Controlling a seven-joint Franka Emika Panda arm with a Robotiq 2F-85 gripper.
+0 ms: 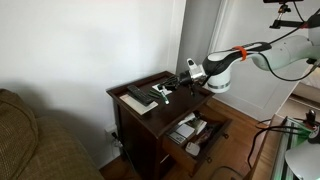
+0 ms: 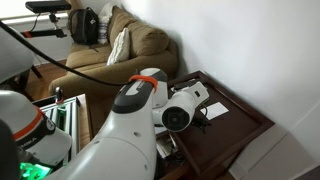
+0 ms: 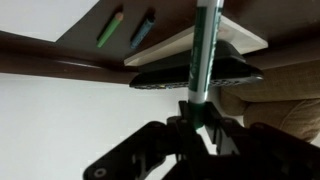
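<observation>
A white-and-green marker (image 3: 205, 55) is held in my gripper, which is shut on its green end in the wrist view. The marker's other end runs out past the top of that view. In exterior view 1 my gripper (image 1: 182, 80) is over the dark cabinet top (image 1: 178, 108); the marker is too small there to make out surely. A green pencil (image 3: 111, 29) and a blue pen (image 3: 143, 30) lie side by side on the dark surface in the wrist view. The robot's arm hides much of the cabinet in exterior view 2.
A black object (image 1: 140, 95) and a pale flat item (image 1: 133, 104) lie at the cabinet's left end. A white sheet (image 2: 215, 110) rests on top. Below, a drawer (image 1: 195, 143) stands open with several things inside. A brown sofa (image 1: 35, 145) is at the left.
</observation>
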